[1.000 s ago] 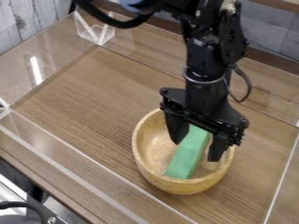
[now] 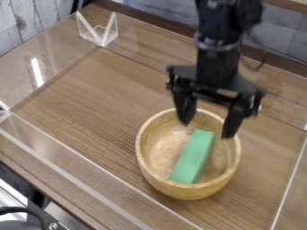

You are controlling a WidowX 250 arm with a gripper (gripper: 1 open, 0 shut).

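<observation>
A yellow round bowl (image 2: 157, 154) stands on the wooden table (image 2: 66, 121), right of centre, with a green elongated piece (image 2: 192, 157) lying inside it. The black gripper (image 2: 217, 117) is above the bowl's back part, open, its two fingers apart on either side with nothing seen held between them.
A clear plastic item (image 2: 99, 27) stands at the back left. The left half of the table is otherwise clear, as is the strip right of the bowl. Table edges run along the back and the lower left.
The gripper has risen and moved back from low over the bowl, showing more of the green piece. The bowl and green piece look unmoved.
</observation>
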